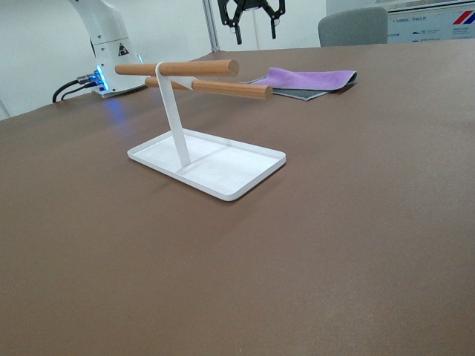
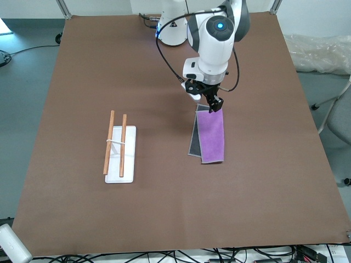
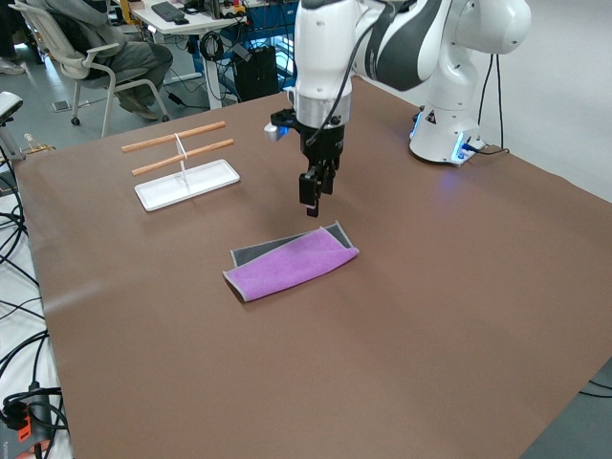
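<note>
A purple cloth lies over a grey cloth on the brown table, right of centre in the left view. My gripper hangs above the cloths' far part, its two black fingers apart with nothing visible between them in the top view. In the right view the gripper points down just beyond the purple cloth. A white rack with two wooden bars stands on its white tray, left of the cloths in the left view.
The brown table is clear around both objects. Cables and equipment run along its near edge in the left view. A chair stands off the right side, and the white arm base sits at the far edge.
</note>
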